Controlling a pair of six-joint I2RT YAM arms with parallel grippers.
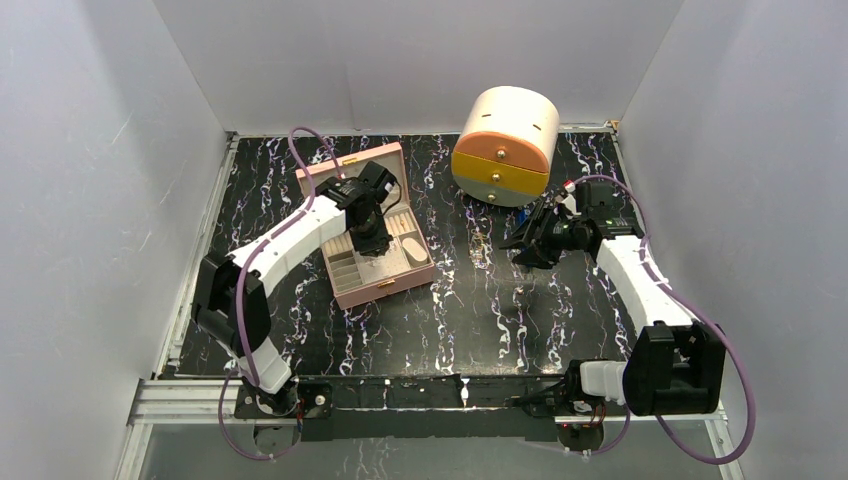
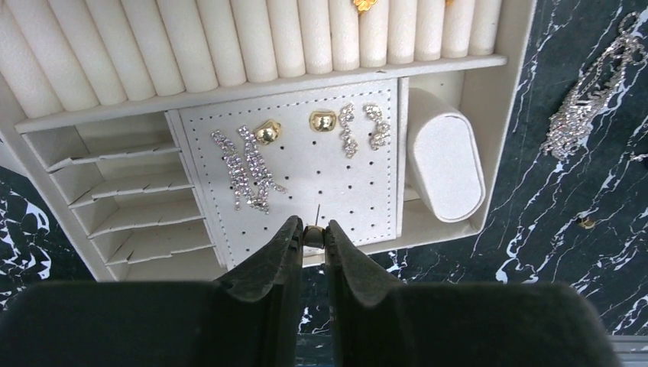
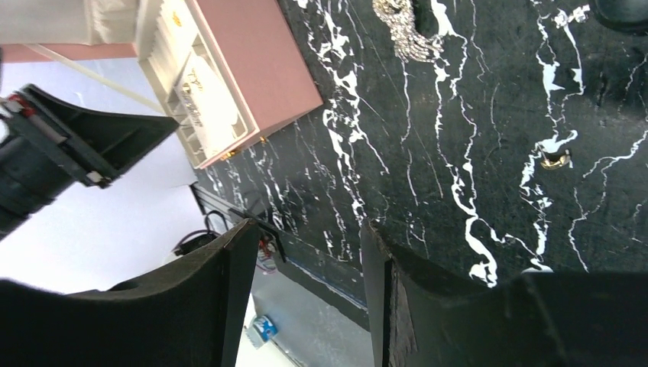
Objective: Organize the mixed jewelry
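Observation:
In the left wrist view, the open pink jewelry box [image 1: 360, 295] has an earring board [image 2: 290, 176] with crystal drop earrings [image 2: 241, 164] and two gold earrings [image 2: 322, 120]. My left gripper is over the board's lower part, its fingertips close on a small metallic piece with a thin post, apparently an earring. My right gripper is open over the marble surface, nothing visible between its fingers. A silver chain pile [image 3: 409, 30] and a small gold piece [image 3: 555, 159] lie on the surface right of the box.
A pastel three-drawer cabinet [image 1: 505, 140] stands at the back right. The box lid [image 1: 350, 160] stands open at the back. The marble front middle [image 1: 450, 340] is mostly clear.

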